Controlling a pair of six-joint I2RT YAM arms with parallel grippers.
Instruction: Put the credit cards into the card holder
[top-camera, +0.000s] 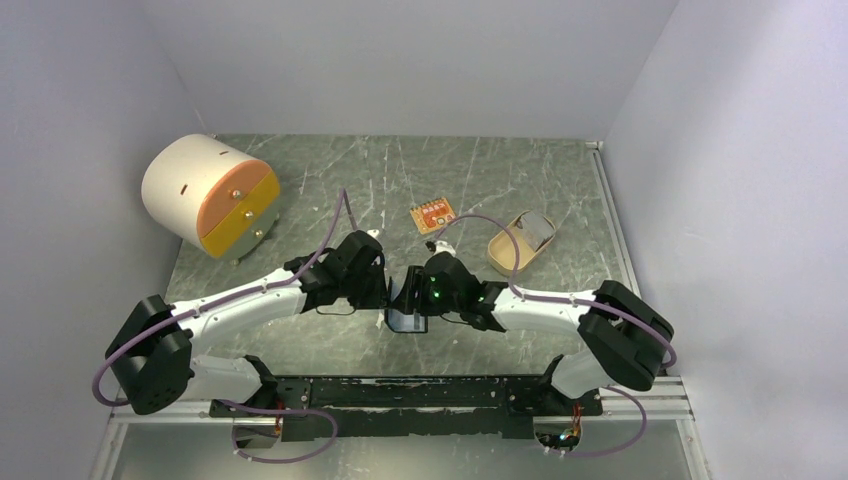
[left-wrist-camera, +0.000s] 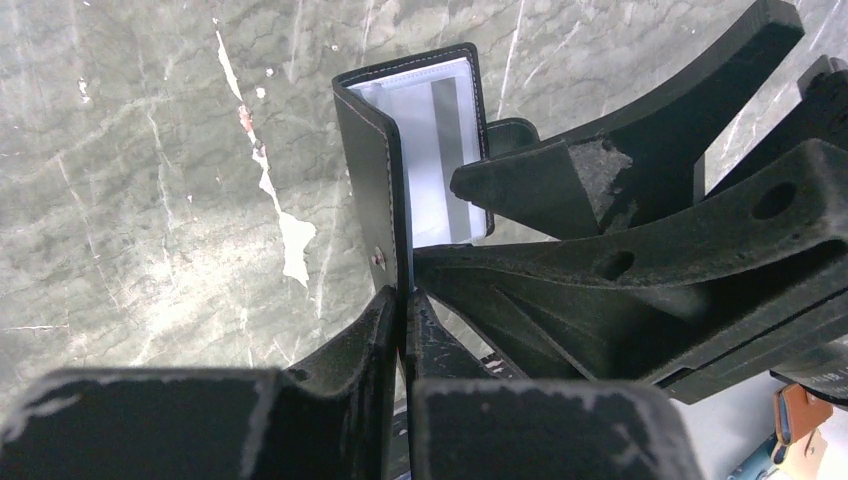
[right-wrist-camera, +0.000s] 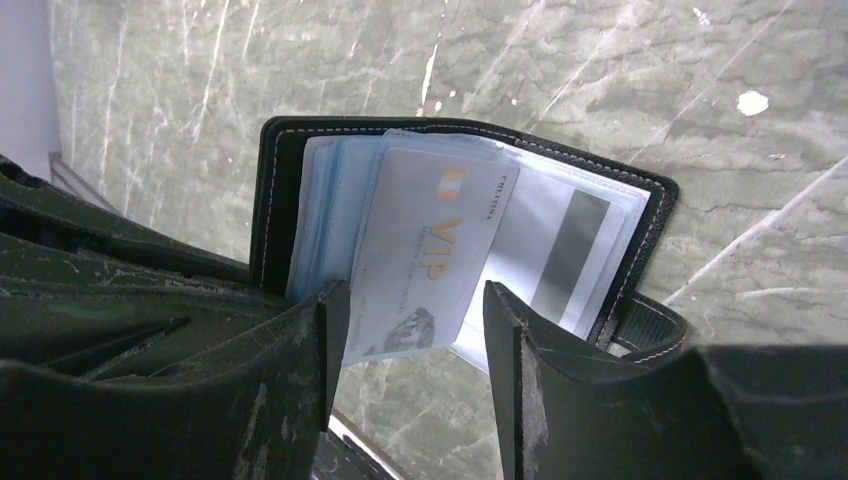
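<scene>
The card holder (left-wrist-camera: 372, 190) is black with pale stitching and stands spread open on the table. My left gripper is shut on the edge of its raised cover. Clear sleeves (right-wrist-camera: 335, 190) line the inside, and a pale VIP card (right-wrist-camera: 425, 250) lies among them; whether it is fully in a sleeve I cannot tell. Over the holder, my right gripper stands open, its fingertips apart on either side of the card's lower part with nothing clamped. From above, both arms hide most of the holder (top-camera: 405, 324).
A beige oval tray (top-camera: 508, 250) with a pale card-like item (top-camera: 536, 230) stands to the right. An orange notepad (top-camera: 433, 215) lies behind the grippers. At the back left is a white drum-shaped drawer box (top-camera: 195, 185). Table beyond the notepad is clear.
</scene>
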